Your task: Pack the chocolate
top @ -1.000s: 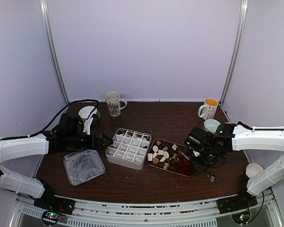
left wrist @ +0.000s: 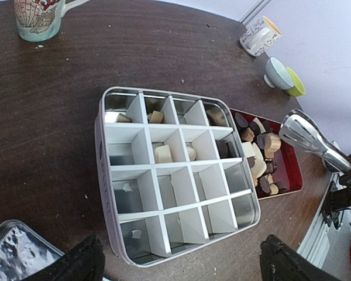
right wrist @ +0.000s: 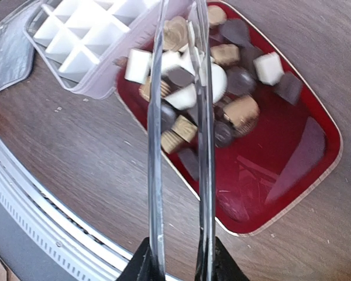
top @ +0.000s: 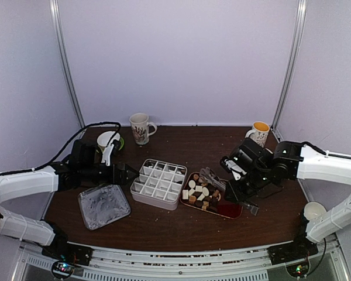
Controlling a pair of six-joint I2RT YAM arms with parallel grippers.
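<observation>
A white divided box (top: 158, 199) sits mid-table, a few pieces in its back compartments in the left wrist view. Right of it a red tray (top: 228, 212) holds several dark, tan and white chocolates (right wrist: 241, 111), bunched toward the box side. My right gripper (top: 208, 174) is over the tray, holding long metal tongs part open and pointed toward the box side; whether anything is between the tips is unclear, as they run out of the top of the right wrist view. My left gripper (top: 131, 172) hovers left of the box, open, with empty fingers.
A silver lid (top: 103, 206) lies front left. A tall mug (top: 139, 129) and a bowl (top: 106, 139) stand back left; an orange-lined mug (top: 257, 133) and bowls (left wrist: 277, 74) back right. The back middle and front strip are clear.
The right arm and gripper have risen, the fingertips moving up toward the back of the tray. The left arm is essentially still.
</observation>
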